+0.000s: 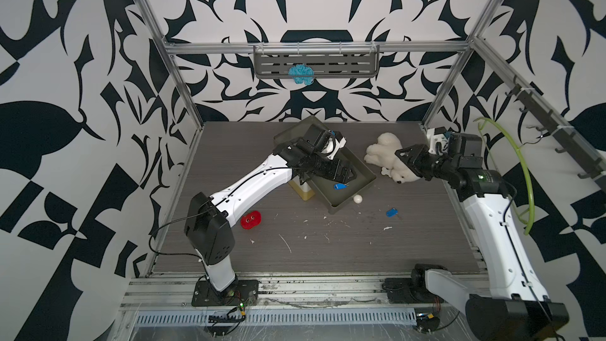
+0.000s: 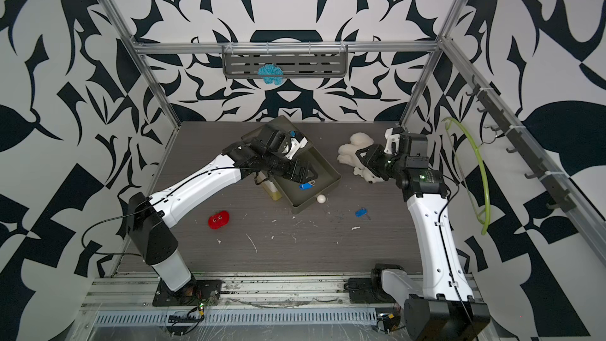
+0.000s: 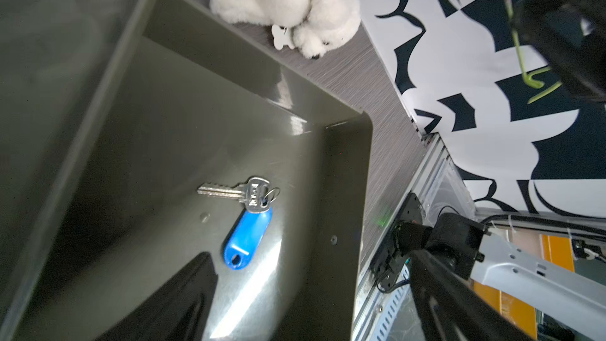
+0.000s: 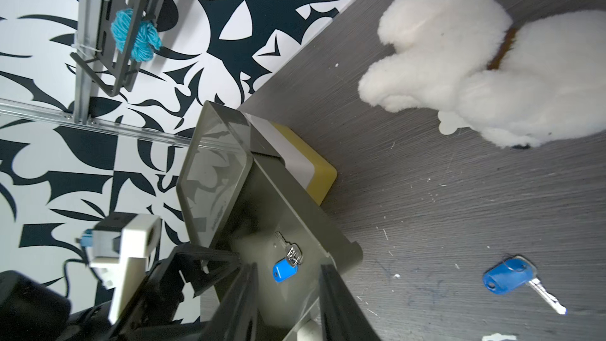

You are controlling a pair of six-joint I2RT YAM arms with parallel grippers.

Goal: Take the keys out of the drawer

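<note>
A silver key with a blue tag (image 3: 248, 240) lies on the floor of the grey-green drawer (image 3: 344, 227). Above the drawer, my left gripper (image 1: 348, 175) stands open with nothing in it; its dark fingers (image 3: 183, 296) frame the lower edge of the left wrist view. A second key with a blue tag (image 4: 508, 275) rests on the bare table, right of the drawer. Over by the white plush dog (image 1: 386, 154), my right gripper is raised and partly open, nothing between its fingers; in its view the drawer's key shows far beyond the gap.
A white ball (image 1: 358, 199) sits beside the drawer's near corner. A yellow and white block (image 4: 309, 164) stands against the drawer's other side, and a red object (image 1: 250, 219) lies at left. The front of the table is mostly clear, with small scraps.
</note>
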